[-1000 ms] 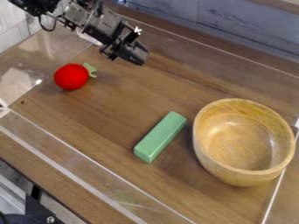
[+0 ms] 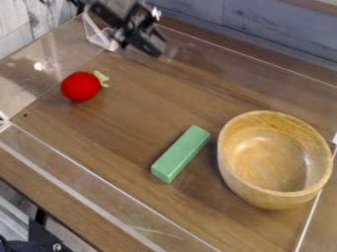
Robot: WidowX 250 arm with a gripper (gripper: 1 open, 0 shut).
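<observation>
A red tomato-like object (image 2: 79, 87) with a green stem lies on the wooden table (image 2: 145, 138) at the left. A green rectangular block (image 2: 180, 154) rests lower centre, left of a wooden bowl (image 2: 273, 160). At the top left, the gripper (image 2: 148, 44) is above and behind the red object, apart from it. It is blurred and partly out of view, so its fingers are unclear.
A pale translucent item (image 2: 101, 34) sits beside the arm at the top left. A blue-grey wooden wall (image 2: 263, 30) runs along the back. The middle of the table is clear.
The gripper has moved up, toward the back of the table, and is now more blurred and further out of view. The objects on the table have not moved.
</observation>
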